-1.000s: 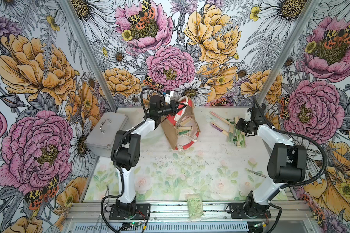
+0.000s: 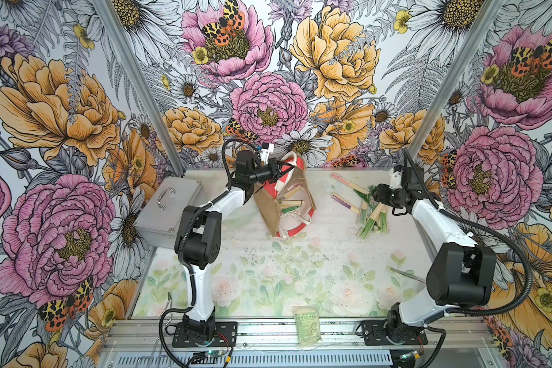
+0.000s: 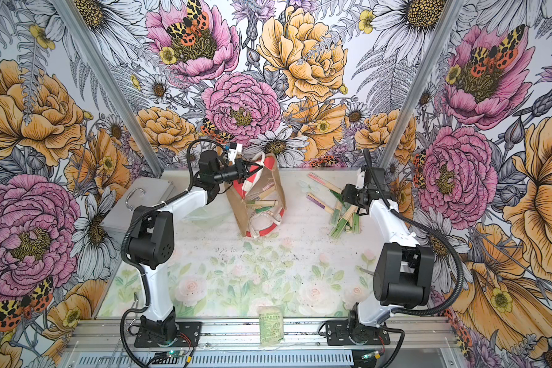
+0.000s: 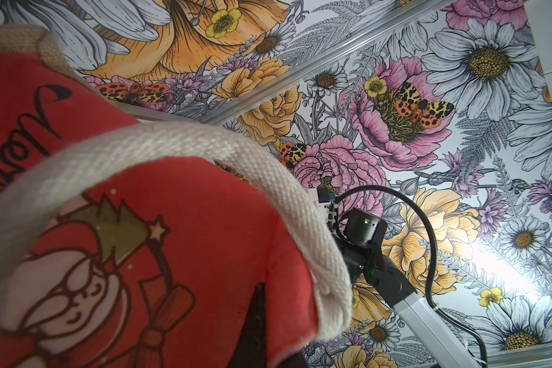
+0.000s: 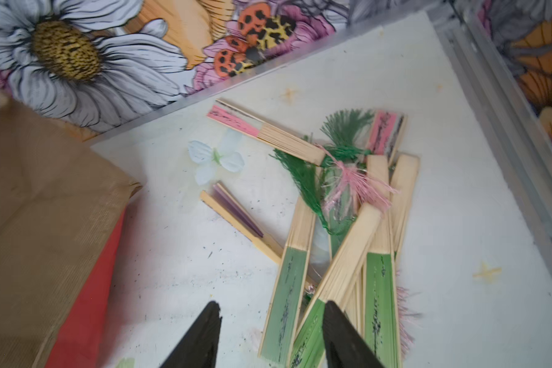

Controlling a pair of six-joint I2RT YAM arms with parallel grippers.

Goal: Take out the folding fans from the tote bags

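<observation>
The tote bag (image 2: 265, 208), brown inside with red outer panels and white rope handles, stands with its mouth spread at the table's middle. Several fans (image 2: 291, 203) show inside it. At its back rim my left gripper (image 2: 283, 168) is shut on the bag's edge; one finger (image 4: 253, 334) lies against the red panel, the other mostly hidden. Right of the bag lies a loose pile of folding fans (image 5: 288, 294) with wooden slats, green and pink ends and tassels. My right gripper is over the pile's near side, fingers apart, nothing held.
A grey metal box (image 2: 168, 205) with a handle stands at the left. A small green packet (image 2: 307, 325) lies on the front rail, and a thin stick (image 2: 407, 274) on the table's right. The table's front half is mostly clear.
My right arm has shifted a little to the right, and its gripper has drawn away from the fans, which lie slightly rearranged. The left arm and bag are still.
</observation>
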